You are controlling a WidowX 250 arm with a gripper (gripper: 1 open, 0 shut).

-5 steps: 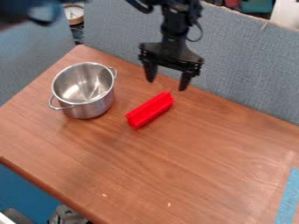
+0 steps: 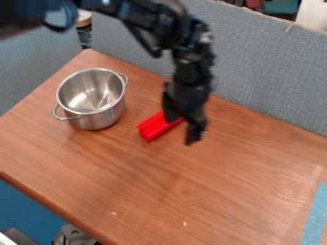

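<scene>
My black gripper (image 2: 181, 121) is low over the middle of the wooden table (image 2: 179, 191), its fingers open on either side of the far part of a red block (image 2: 156, 128). The block lies diagonally on the table and is partly hidden by the gripper. Whether the fingers touch it cannot be told. A steel pot (image 2: 92, 98) with two handles stands to the left of the block.
Grey padded walls (image 2: 269, 67) border the table at the back and upper left. The front and right of the tabletop are clear, apart from a light blue strip (image 2: 315, 211) at the right edge.
My gripper has come down and forward from above and behind the red block to around its far part. The block and pot look unmoved.
</scene>
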